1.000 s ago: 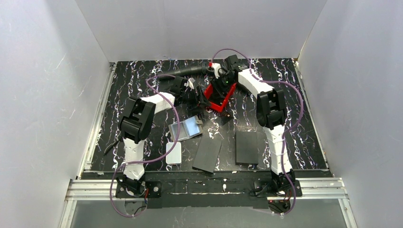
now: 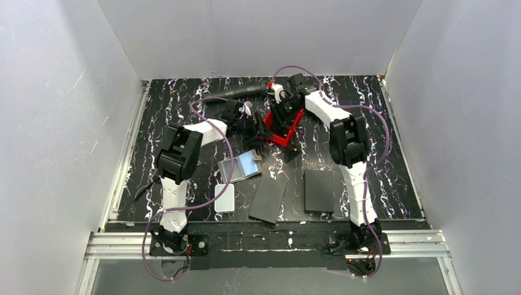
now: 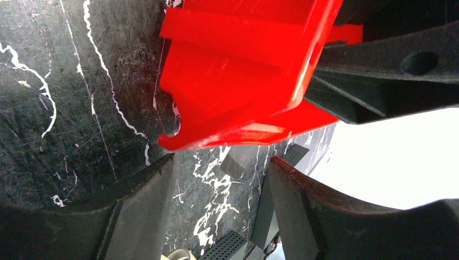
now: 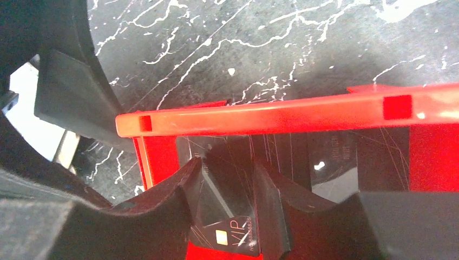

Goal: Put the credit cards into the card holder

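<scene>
A red box lies near the back middle, with dark cards inside. In the right wrist view, a black VIP card lies in that box, and a second dark card shows farther right. My right gripper is over the VIP card, its fingers part open; no card is clearly clamped. My left gripper is at the box's left corner; its fingers show a gap, and whether they grip the rim is unclear. An open grey-and-blue case lies to the front left.
A black card lies loose in front of the box. A white case and dark flat slabs, one left and one right, lie toward the front. A dark tube lies at the back. Table to the right is otherwise clear.
My right arm has shifted slightly left and toward the front over the box. The left arm and the box look unmoved.
</scene>
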